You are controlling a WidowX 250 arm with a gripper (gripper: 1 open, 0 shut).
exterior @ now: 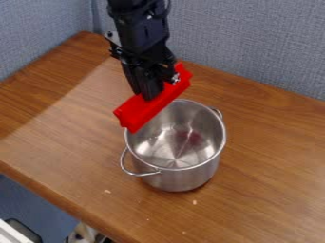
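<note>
A red oblong object point(132, 113), tilted from lower left up to upper right, hangs over the upper left rim of a steel pot point(177, 161) with wire side handles. The black gripper point(150, 84) is on the middle of the red object from above, apparently gripping it; its fingertips are hard to make out. The pot stands on the wooden table point(70, 123), with a reddish reflection inside it.
Grey fabric panels stand along the back and at the upper left. The table is clear to the left and right of the pot. Its edge runs across the lower left, with some equipment below.
</note>
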